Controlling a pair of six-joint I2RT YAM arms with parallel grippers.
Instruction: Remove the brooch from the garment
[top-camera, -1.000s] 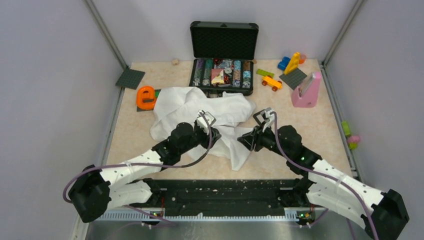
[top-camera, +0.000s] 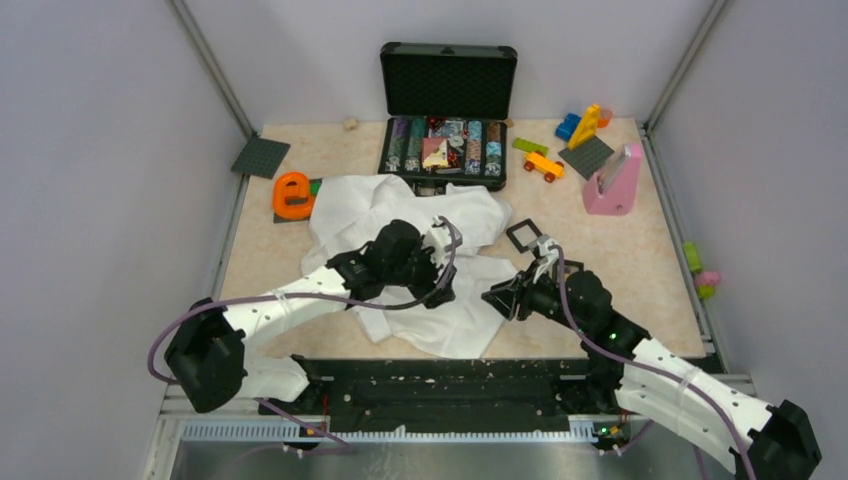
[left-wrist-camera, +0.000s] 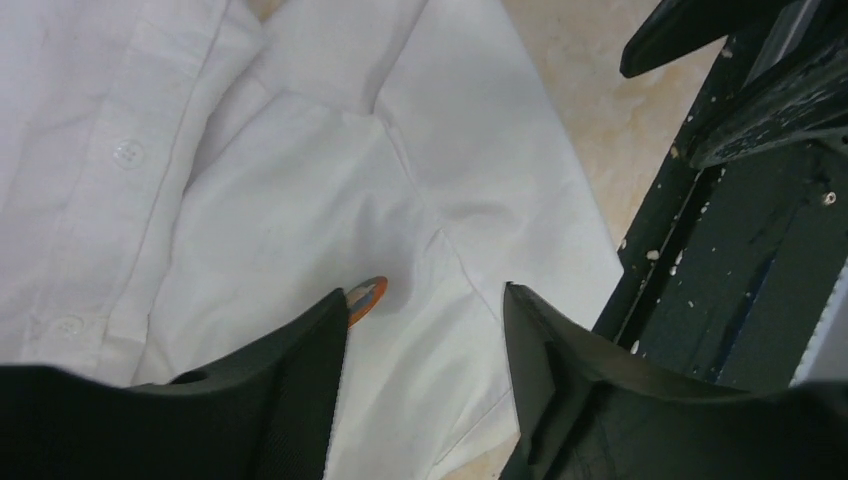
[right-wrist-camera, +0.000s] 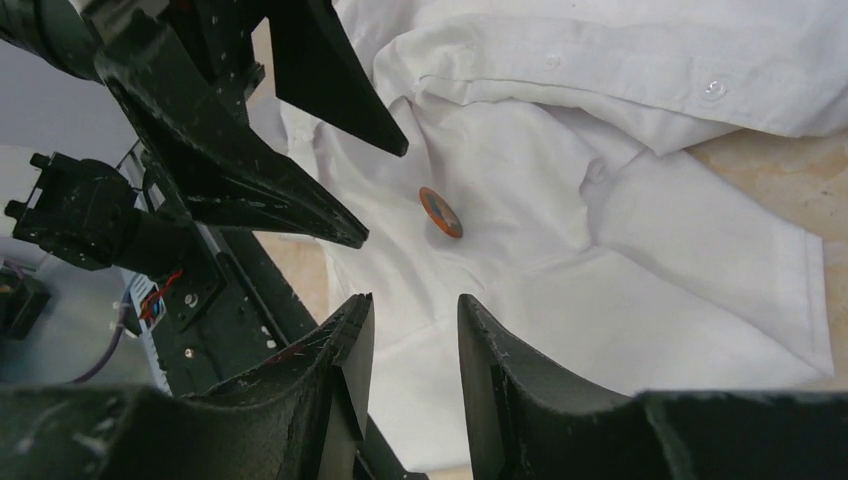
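Observation:
The brooch (right-wrist-camera: 440, 213), a small oval with an orange rim, stands up from the white garment (right-wrist-camera: 560, 300). In the left wrist view the brooch (left-wrist-camera: 366, 296) shows just past the tip of one finger, partly covered by it. My left gripper is open above the cloth, nothing between its fingers. From the right wrist view, its two dark fingertips lie to the left of the brooch and apart from it. My right gripper is part open and empty, over the garment's right side. In the top view the left gripper hides the brooch.
Behind the garment (top-camera: 465, 340) stands an open black case (top-camera: 445, 185) with several rolls and small items. Dark square frames (top-camera: 523, 236) lie near the right gripper. A pink holder (top-camera: 613, 182) and toy bricks sit at the back right. The front table edge is close.
The left arm moved a little to the right over the garment. The garment's lower part now lies spread further left and forward. The right gripper shifted slightly right.

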